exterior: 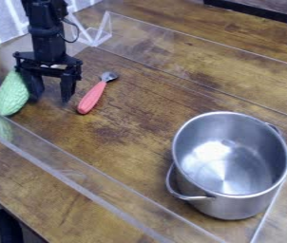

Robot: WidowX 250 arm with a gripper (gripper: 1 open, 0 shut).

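Observation:
My black gripper (47,84) is low at the upper left of the wooden table, between a pale green ridged object (13,93) on its left and a red-handled utensil (93,95) on its right. Its fingers point down. They stand well apart, with nothing held between them. A large steel pot (229,161) stands at the lower right.
Clear plastic walls (108,190) run along the left and lower edges of the work area. The middle and upper right of the table (184,66) are bare.

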